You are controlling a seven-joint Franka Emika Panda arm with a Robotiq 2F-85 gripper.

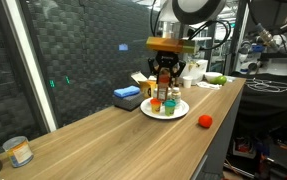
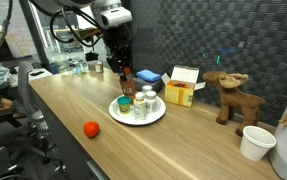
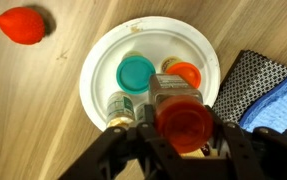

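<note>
A bottle with an orange-red cap [image 3: 185, 122] and clear-looking sides stands upright above the white plate [image 3: 95, 76], my gripper shut on its top. In the first exterior view the gripper [image 1: 167, 72] points straight down over the plate [image 1: 151, 112]. On the plate I see a teal-lidded jar [image 3: 136, 73], an orange-lidded jar [image 3: 186, 73] and a small spice bottle [image 3: 120, 106]. More white-capped bottles [image 2: 149, 98] stand there too. Whether the held bottle touches the plate cannot be told.
A red tomato [image 1: 205, 121] lies near the counter edge. Behind the plate are a blue cloth [image 1: 127, 91] and an open yellow box [image 2: 182, 86]. A toy deer [image 2: 235, 99] and white cup [image 2: 255, 143] stand farther along. Bare wood [image 1: 93, 138] stretches left in the first exterior view.
</note>
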